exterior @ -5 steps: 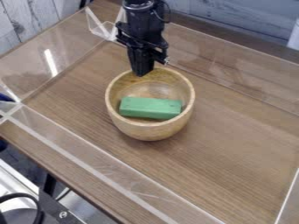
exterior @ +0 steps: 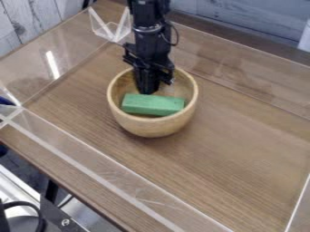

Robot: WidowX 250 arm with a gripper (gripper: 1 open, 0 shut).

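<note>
A light wooden bowl (exterior: 152,124) stands in the middle of the table, with a green block (exterior: 154,105) lying inside it. The black arm comes from the top centre, and my gripper (exterior: 147,89) reaches down inside the bowl at its back-left, just behind the block. The fingertips are small and dark; they look close together, and I see nothing held between them. Whether they touch the block cannot be made out.
The wooden tabletop (exterior: 230,168) is clear to the right and in front of the bowl. Clear plastic edging runs along the left and front. Black cables lie at the bottom-left corner.
My gripper has come down and forward from above the bowl's back rim to inside the bowl, near the block. The bowl and block look almost unmoved.
</note>
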